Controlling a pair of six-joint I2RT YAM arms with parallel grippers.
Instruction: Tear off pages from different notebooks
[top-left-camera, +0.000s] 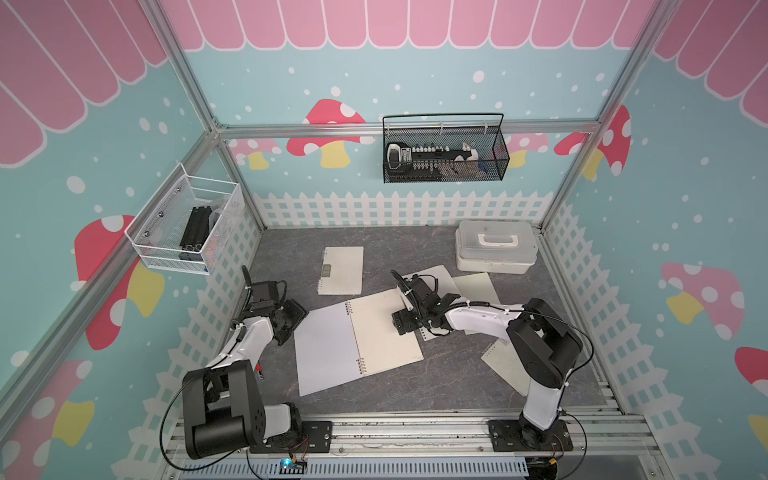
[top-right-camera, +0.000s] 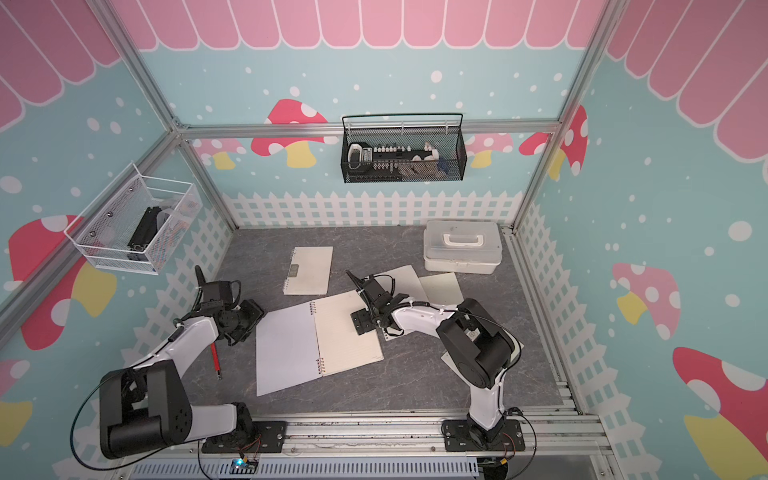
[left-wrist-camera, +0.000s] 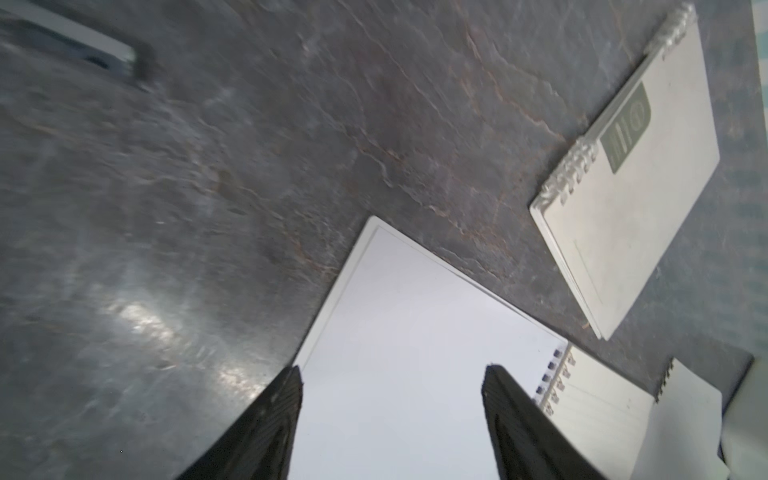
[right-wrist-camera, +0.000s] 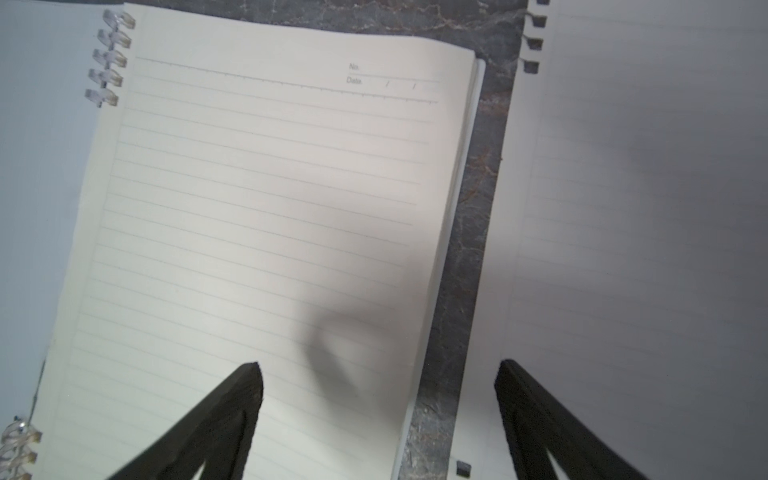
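A spiral notebook lies open at centre, its pale left cover (top-left-camera: 324, 348) and lined cream page (top-left-camera: 384, 344) flat. A smaller notebook (top-left-camera: 342, 270) lies behind it. Loose sheets with punched edges (right-wrist-camera: 632, 224) lie right of the open notebook. My right gripper is open over the lined page's right edge and the gap beside the loose sheet, holding nothing. My left gripper is open over the left side of the open notebook, near its outer edge, with nothing between its fingers.
A clear lidded box (top-left-camera: 496, 248) sits at back right. A red pen-like item (top-right-camera: 215, 360) lies by the left arm. Another pad (top-left-camera: 504, 364) is partly under the right arm. Wire baskets hang on the walls. Bare table remains at front centre.
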